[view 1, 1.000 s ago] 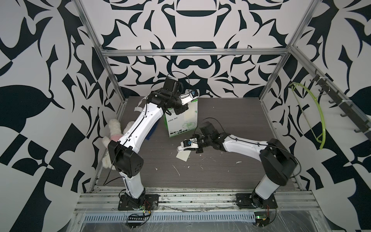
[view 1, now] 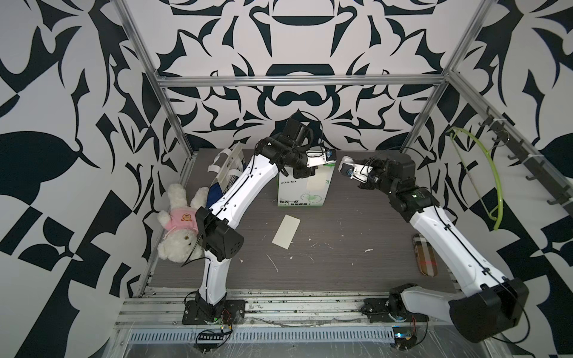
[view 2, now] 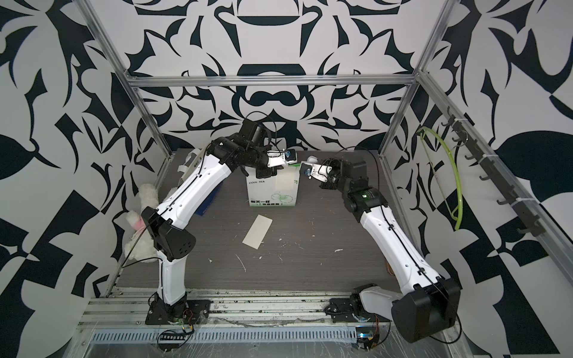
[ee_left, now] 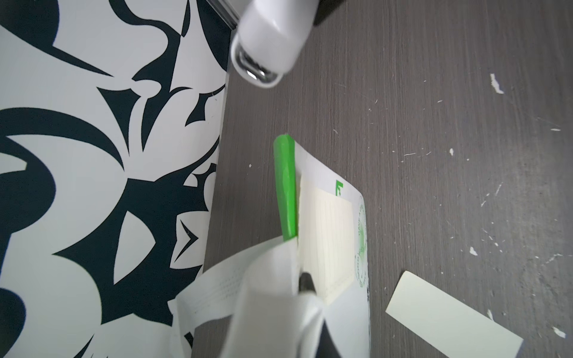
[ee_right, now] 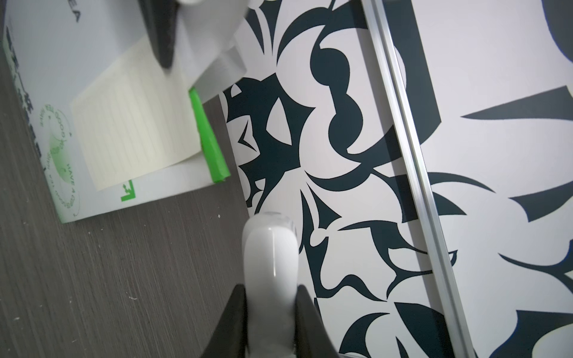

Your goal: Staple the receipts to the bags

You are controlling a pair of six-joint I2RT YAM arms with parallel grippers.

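Note:
A white bag with green edges (view 1: 302, 194) stands upright at the back centre of the table. A cream ruled receipt (ee_right: 137, 113) lies flat against its front, near the top edge. My left gripper (view 1: 325, 158) is shut at the bag's top over the receipt; one dark fingertip (ee_right: 164, 50) presses on the paper. My right gripper is shut on a white stapler (ee_right: 271, 253), whose metal-tipped end (ee_left: 256, 68) points toward the bag, a short gap away. Another cream slip (view 1: 286, 231) lies flat on the table in front.
A second bag with white handles (view 1: 226, 170) stands at the back left, partly behind the left arm. Nearby lies a plush toy in pink (view 1: 181, 222). A plaid pouch (view 1: 425, 255) rests at the right edge. Small paper scraps dot the otherwise open front table.
Both arms have moved. The right one swung from low in front of the bag to its right side, with the stapler. The left gripper and the bag shifted right.

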